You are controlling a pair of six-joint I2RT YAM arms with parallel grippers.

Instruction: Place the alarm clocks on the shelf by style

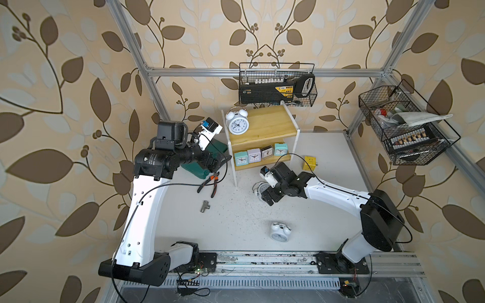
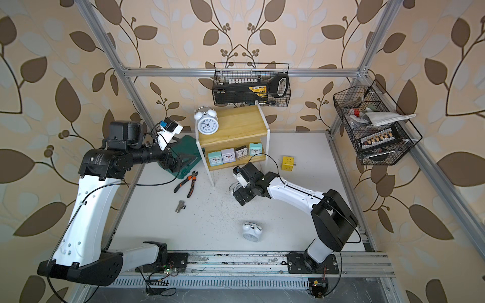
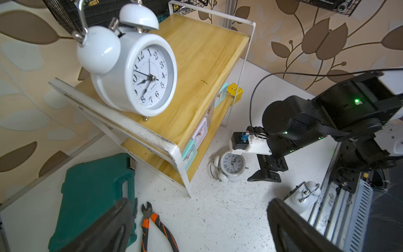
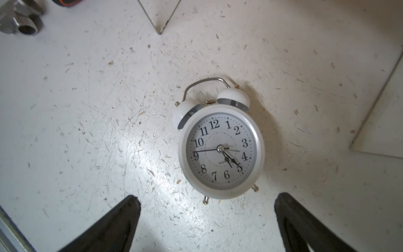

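A white twin-bell clock [image 3: 153,77] stands on the left of the shelf's top board [image 1: 265,121]. Below it, several small square clocks [image 1: 241,157] in mint, lilac and brown sit in a row on the lower board. Another twin-bell clock [image 4: 220,149] lies face up on the floor before the shelf, centred beneath my open right gripper, nothing between its fingers. A third white clock [image 1: 280,231] rests near the front edge. My left gripper is open and empty, raised left of the shelf.
A green case [image 3: 84,197], orange-handled pliers [image 3: 155,222] and a metal fitting [image 1: 204,206] lie on the left. A yellow block [image 1: 309,162] stands right of the shelf. Wire baskets [image 1: 406,126] hang on the back and right walls.
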